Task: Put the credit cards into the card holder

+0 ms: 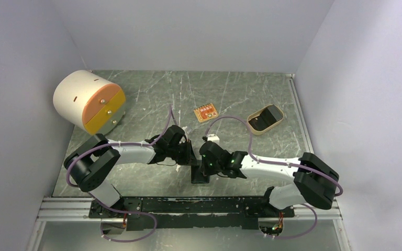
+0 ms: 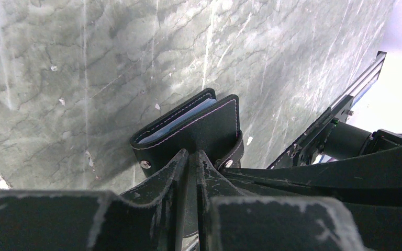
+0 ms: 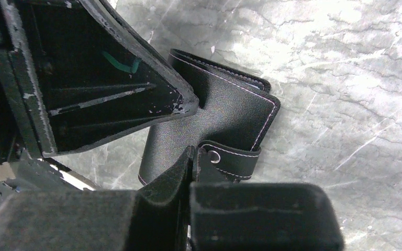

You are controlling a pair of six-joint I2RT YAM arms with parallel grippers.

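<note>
A black leather card holder (image 2: 201, 125) with pale stitching stands partly spread near the table's front; its upper edge shows bluish-white sleeves or cards (image 2: 188, 115) inside, which I cannot tell apart. My left gripper is shut on the holder's leather, though the pinch itself is mostly hidden. In the right wrist view a finger (image 3: 180, 104) of the left gripper lies across the holder's upper left. My right gripper is shut at the snap strap (image 3: 235, 159), and nothing shows between its fingers. Loose credit cards are not clearly visible.
An oval tray (image 1: 256, 134) with dark items stands at the right. An orange notebook (image 1: 205, 112) lies mid-table, and a white cylinder with coloured drawers (image 1: 89, 99) sits at the left.
</note>
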